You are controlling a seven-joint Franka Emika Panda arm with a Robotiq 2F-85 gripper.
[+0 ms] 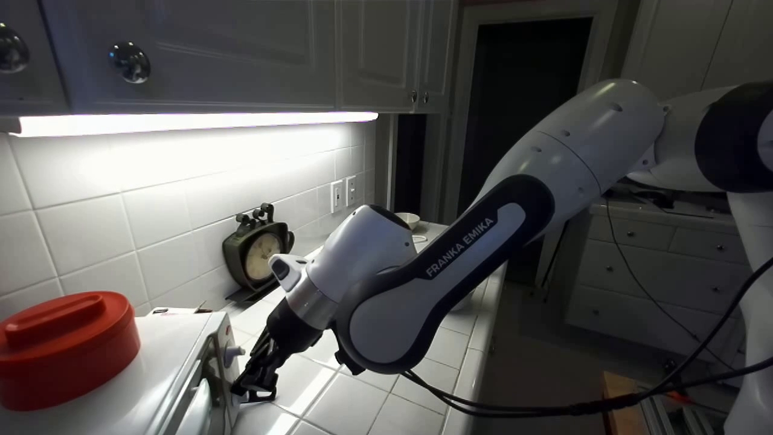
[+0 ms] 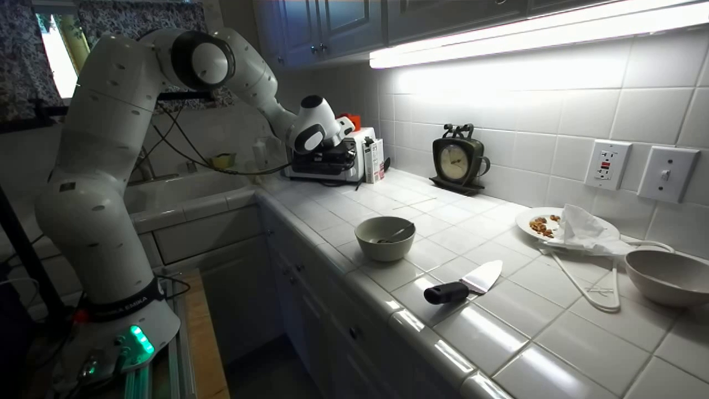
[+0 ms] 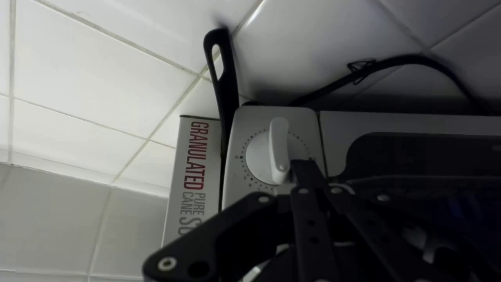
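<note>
My gripper (image 1: pixel 255 392) is at the front of a white toaster oven (image 1: pixel 214 341), low on its control panel. One knob (image 1: pixel 234 351) of the panel sticks out above the fingers, and the gripper covers the panel's lower part. In the wrist view, the black fingers (image 3: pixel 307 176) reach up to the right side of a white dial (image 3: pixel 258 159) with a raised grip bar. The closed fingertips overlap or touch the bar's lower end; contact is unclear. Nothing shows held between them.
A granulated sugar box (image 3: pixel 191 164) and a black handle (image 3: pixel 225 84) stand close beside the oven. A red lidded container (image 1: pixel 69 348) sits on top. An old clock (image 2: pixel 457 158), a bowl (image 2: pixel 384 239) and a cake server (image 2: pixel 465 285) occupy the counter farther off.
</note>
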